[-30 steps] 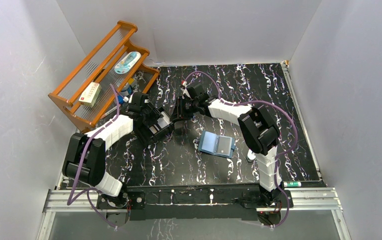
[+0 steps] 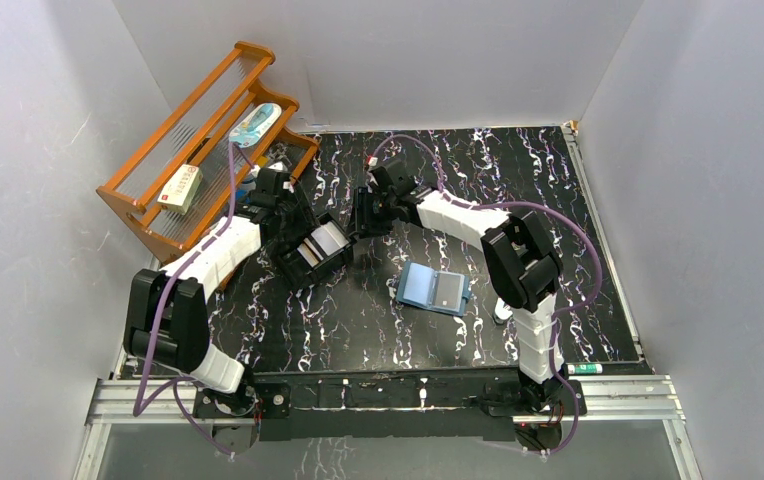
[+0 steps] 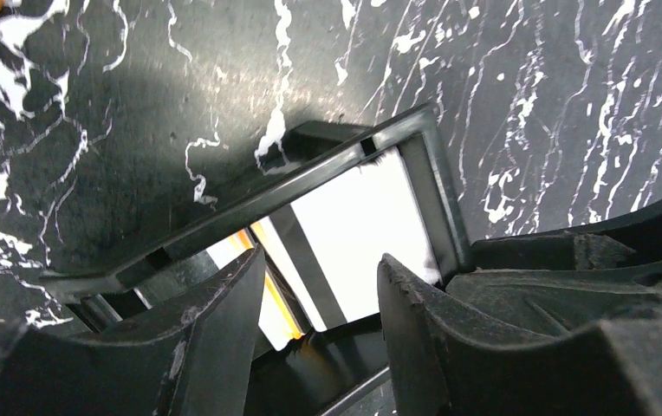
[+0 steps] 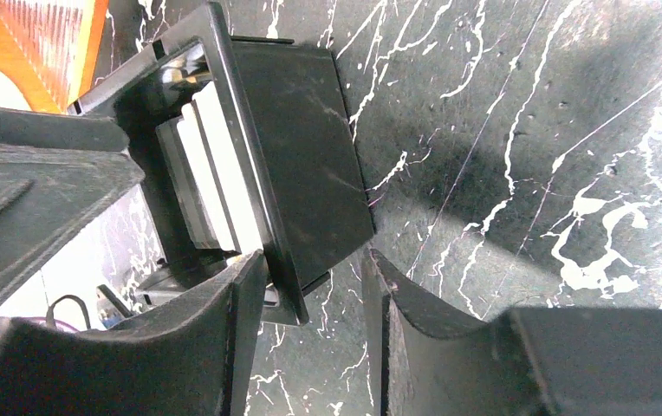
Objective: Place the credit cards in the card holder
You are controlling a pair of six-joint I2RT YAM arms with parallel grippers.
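Note:
A black card holder with white cards rests tilted on the left of the table, below the wooden rack. In the left wrist view the white cards lie inside its frame, some edged orange. My left gripper hangs over the holder, open with nothing between its fingers. My right gripper is at the holder's right end, part open, its left finger against the black rim in the right wrist view; whether it touches cannot be told for sure.
A wooden rack with boxes stands at the back left. A blue folder with a grey panel lies at the centre-right. The table's back right is clear. A white object lies beside the right arm.
My left gripper has moved up and back, uncovering more of the cards. My right gripper has shifted slightly to the right, away from the holder.

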